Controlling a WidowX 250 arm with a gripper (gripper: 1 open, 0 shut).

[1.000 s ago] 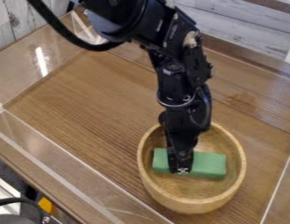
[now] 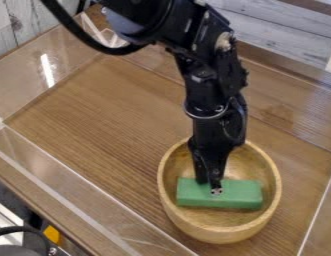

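Note:
A wooden bowl [image 2: 219, 225] sits at the lower right of the wooden table, with a green block [image 2: 241, 195] lying flat inside it. My black gripper [image 2: 213, 184] reaches down into the bowl, its tips at the top of the block near its middle. The gripper looks narrow, with nothing visible between its fingers.
The wooden table [image 2: 94, 110] is clear to the left and behind the bowl. A clear plastic edge runs along the front left. Cables and a small yellow item show beyond it at the lower left.
My gripper has shifted slightly right and back from the left part of the block. The green block has shifted a little within the bowl.

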